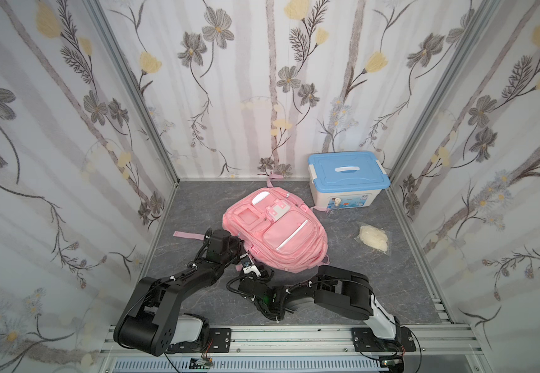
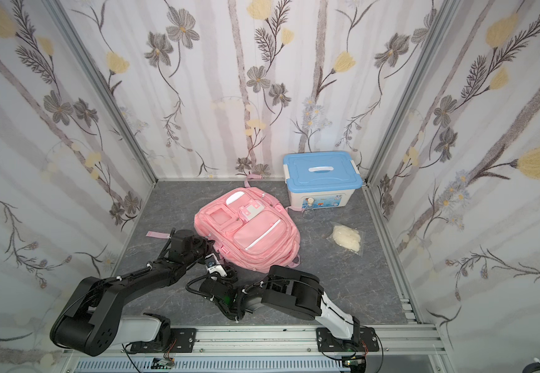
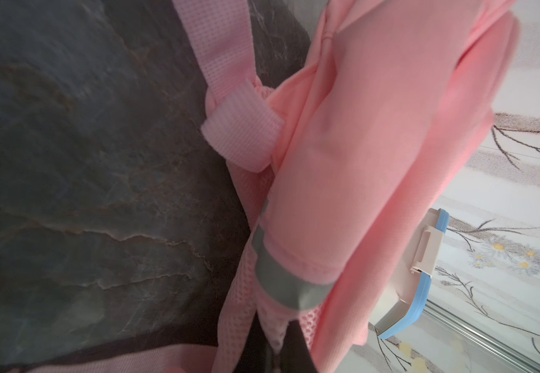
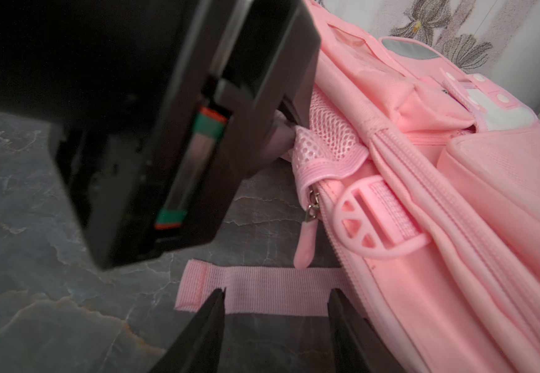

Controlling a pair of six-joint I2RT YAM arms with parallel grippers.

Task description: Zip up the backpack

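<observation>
The pink backpack (image 1: 276,230) lies front side up on the floor. At its near left side, my left gripper is shut on the edge of the grey-trimmed mesh pocket; the right wrist view shows the mesh (image 4: 332,130) drawn toward it. Just below that mesh, a metal zipper slider (image 4: 313,202) carries a hanging pink pull (image 4: 306,243), with zipper teeth (image 4: 360,279) running down the side from there. My right gripper is parted, its fingers (image 4: 204,329) apart and empty, in front of the pull and low beside the bag.
A pink strap (image 4: 276,289) lies on the floor behind the right fingers. The pink buckle (image 4: 375,217) sits beside the zipper. A blue-lidded box (image 1: 347,174) and a clear bag with pale contents (image 1: 373,238) stand off to the right. Both arms are close together near the bag.
</observation>
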